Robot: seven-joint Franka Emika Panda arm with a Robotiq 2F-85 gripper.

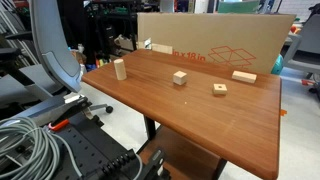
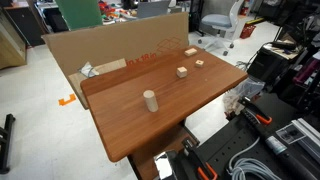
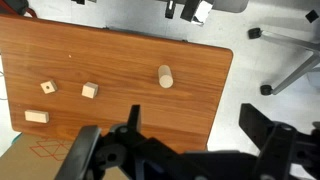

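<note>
My gripper is open, its two dark fingers wide apart at the bottom of the wrist view, with nothing between them. It hangs high above the brown table (image 3: 190, 55). A light wooden cylinder (image 3: 165, 76) stands on the table, ahead of the gap between the fingers and well below it; the first exterior view shows this cylinder (image 1: 120, 69) upright near the left end. Apart from it lie a pale cube (image 1: 180, 77), a small squarish block (image 1: 219, 89) with a dark spot on top and a longer flat block (image 1: 244, 77). Neither exterior view shows the fingers.
A cardboard panel (image 1: 210, 40) stands along one long edge of the table. Cables (image 1: 30, 148) and dark equipment lie off the opposite edge. An office chair (image 2: 220, 20) is beyond one end. Bare tabletop surrounds the cylinder.
</note>
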